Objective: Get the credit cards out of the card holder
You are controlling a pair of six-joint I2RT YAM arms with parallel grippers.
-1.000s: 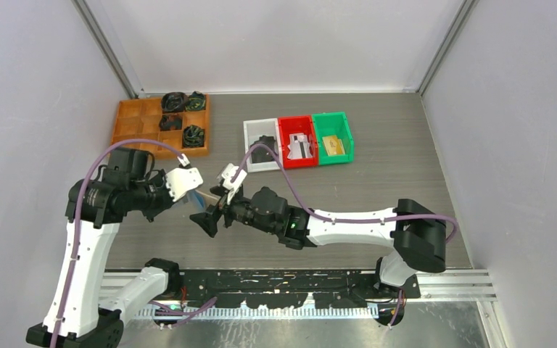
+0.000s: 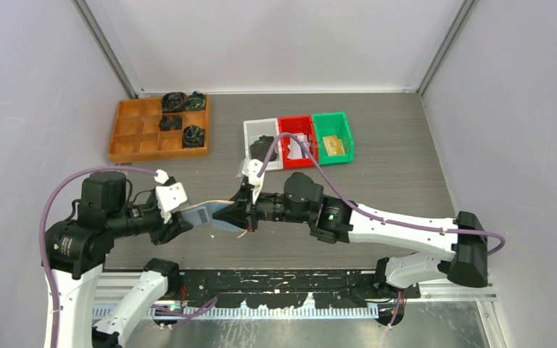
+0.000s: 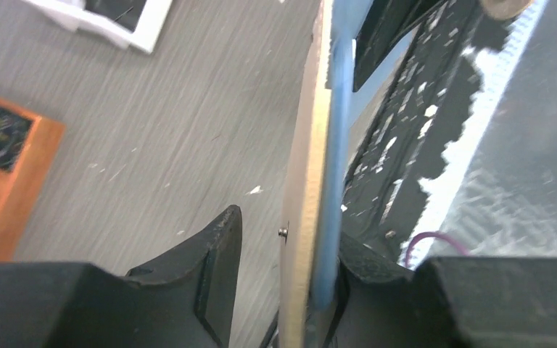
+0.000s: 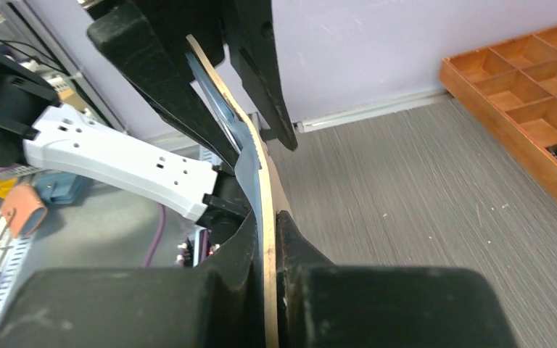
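The card holder (image 2: 201,214) is thin, with a light blue pocketed side and a tan edge, and is held up above the table between the two arms. My right gripper is shut on one end of it. Around the other end stands my left gripper, open, with the holder (image 3: 307,188) between its fingers, much closer to the right-hand finger in the left wrist view. Whether that finger touches it I cannot tell. From the right wrist view the holder rises edge-on towards the left gripper's parted fingers (image 4: 261,94). No separate card can be made out.
White (image 2: 247,138), red (image 2: 281,130) and green (image 2: 344,127) bins stand behind the right arm, with dark, pale and yellow items inside. An orange compartment tray (image 2: 136,154) with dark bundles lies at the back left. Bare table (image 2: 384,167) extends to the right.
The right gripper, open beside the holder a second ago, is now closed on it and further to the right.
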